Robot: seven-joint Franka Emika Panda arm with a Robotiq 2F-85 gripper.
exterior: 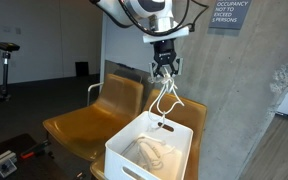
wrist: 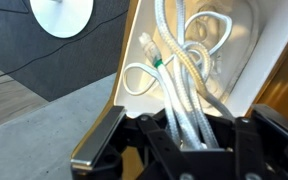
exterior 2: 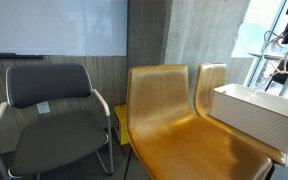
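A white rope [exterior: 165, 93] hangs in loops from my gripper [exterior: 165, 72], above the white box [exterior: 174, 132]. In the wrist view the rope [wrist: 187, 85] runs up out of the shut gripper, and its loops spread over the box's inside. A green band marks the rope near one end. More pale rope [exterior: 152, 153] lies in the box. At the right edge of exterior view 2 the hanging rope [exterior 2: 277, 42] shows above the box [exterior 2: 261, 112].
The box stands on a tan chair [exterior: 176, 104], with another tan chair [exterior: 109, 110] beside it. A grey chair [exterior 2: 54, 115] stands farther off against the wall. A round white surface [wrist: 62, 14] is at the wrist view's upper left.
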